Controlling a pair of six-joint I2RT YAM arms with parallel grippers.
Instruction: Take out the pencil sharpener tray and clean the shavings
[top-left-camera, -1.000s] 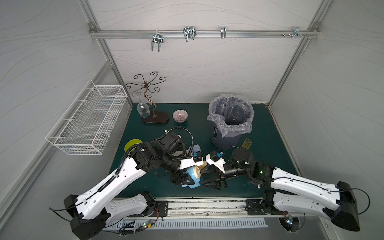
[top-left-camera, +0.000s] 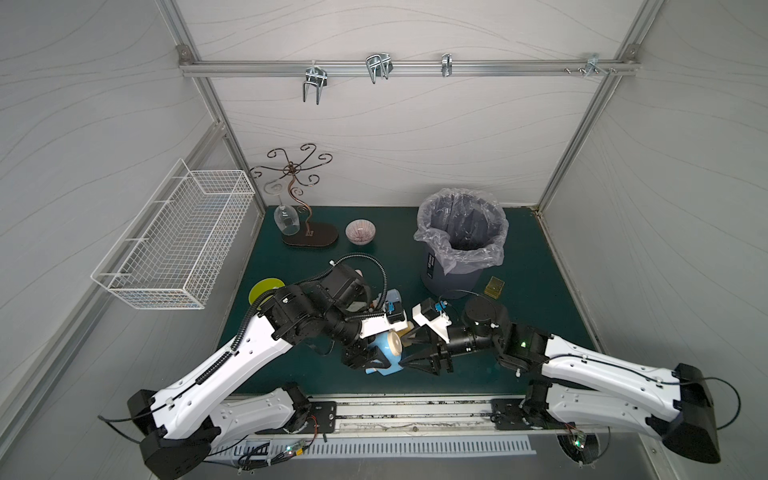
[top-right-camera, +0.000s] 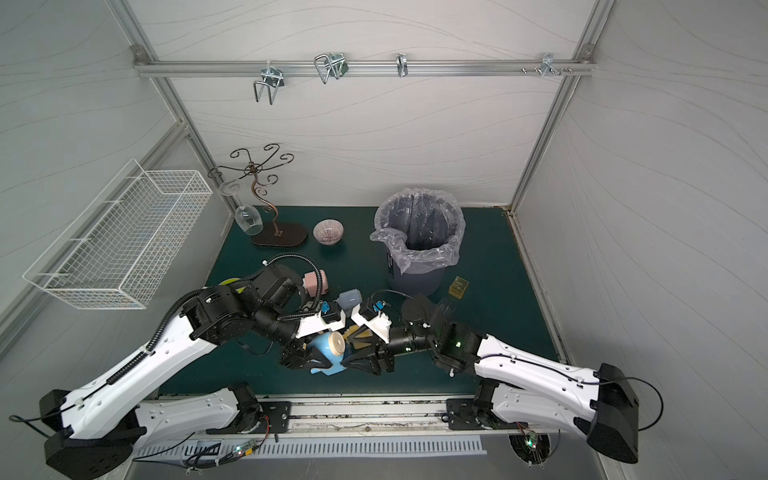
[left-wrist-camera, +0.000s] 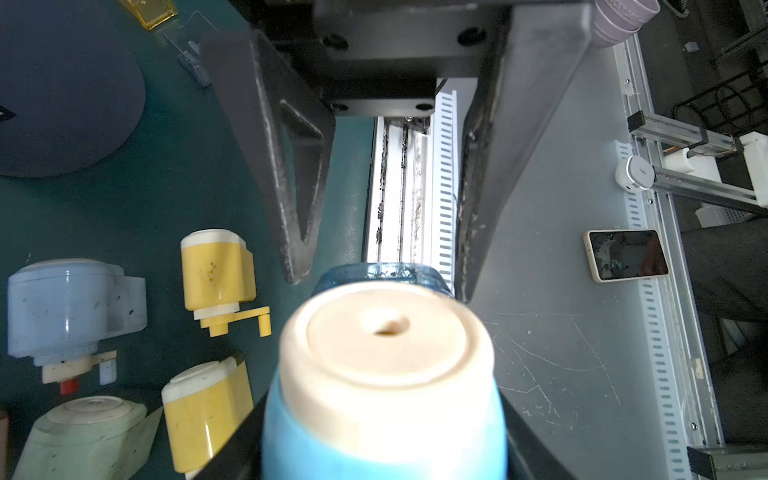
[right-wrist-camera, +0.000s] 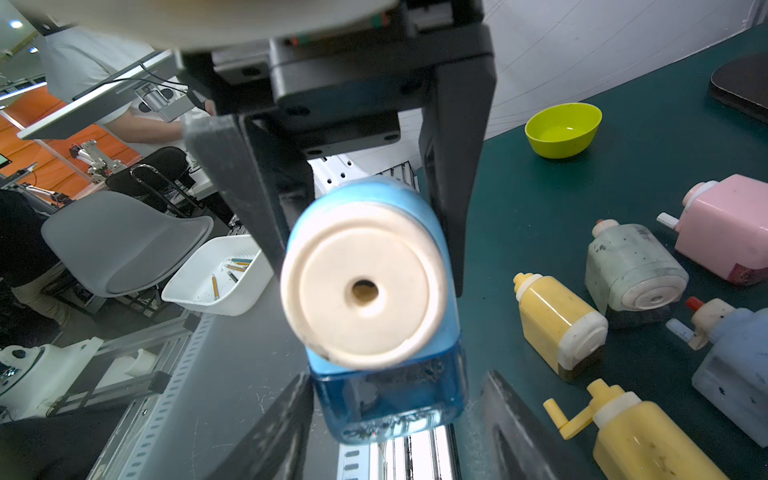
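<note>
A blue pencil sharpener (top-left-camera: 385, 352) with a cream end is held in front of me by my left gripper (top-left-camera: 369, 358), shut on its body. Its transparent blue tray (right-wrist-camera: 388, 396) shows at the bottom in the right wrist view. My right gripper (top-left-camera: 417, 361) faces it from the right, fingers part open around the tray end; whether they touch it is unclear. Shavings inside the tray are too small to make out clearly.
A lined trash bin (top-right-camera: 412, 264) stands behind, at the right. Yellow (left-wrist-camera: 212, 272), pale blue (left-wrist-camera: 60, 304), green and pink (right-wrist-camera: 728, 228) sharpeners lie on the mat, with a lime bowl (right-wrist-camera: 562, 132). A wire basket (top-left-camera: 172, 240) hangs left.
The left arm and the held sharpener look still.
</note>
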